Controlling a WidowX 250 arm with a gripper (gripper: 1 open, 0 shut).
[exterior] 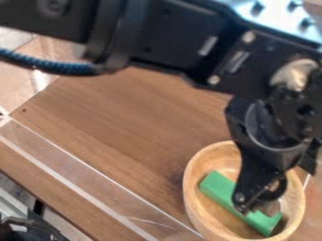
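Observation:
A wooden bowl (208, 216) sits at the lower right of the camera view, with a green block (224, 190) lying in it. My black gripper (262, 188) reaches down from above into the bowl, over the block's right part, partly hiding it. The gripper is open; whether its fingers touch the block is unclear.
The wooden table (113, 141) is clear left of the bowl. A clear strip runs along its lower-left edge, with floor beyond. The arm and a blue hose cover the top of the view.

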